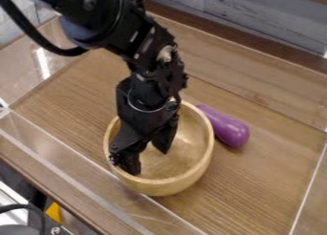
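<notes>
My black gripper (143, 151) reaches down into a pale yellow round bowl (179, 177) on the wooden table, its fingers spread open over the bowl's left and middle part. Nothing shows clearly between the fingers; the arm hides part of the bowl's interior. A purple eggplant (224, 126) lies on the table just right of the bowl.
The wooden table (255, 191) is clear at the right and behind the arm. A light wall (255, 19) runs along the back. A transparent edge crosses the left side, with cables at the lower left.
</notes>
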